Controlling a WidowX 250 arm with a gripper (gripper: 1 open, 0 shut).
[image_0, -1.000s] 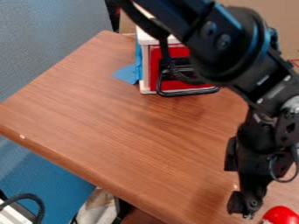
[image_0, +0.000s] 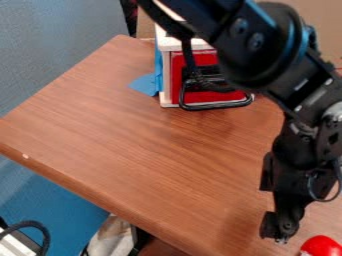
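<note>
The black robot arm reaches down from the top over the right side, its gripper (image_0: 283, 222) pointing down at the lower right above the wooden table (image_0: 120, 140). Whether its fingers are open or shut is not clear. Just right of it, at the bottom edge, is a red round object (image_0: 321, 248), partly cut off.
A red and white box (image_0: 214, 96) with a black handle stands at the back, beside a blue cloth (image_0: 144, 83). The table's left and middle are clear. Past the front edge are blue floor, a black cable (image_0: 40, 233) and pale items.
Compared with about a second ago, the gripper sits slightly higher in the picture. The table's objects are unchanged.
</note>
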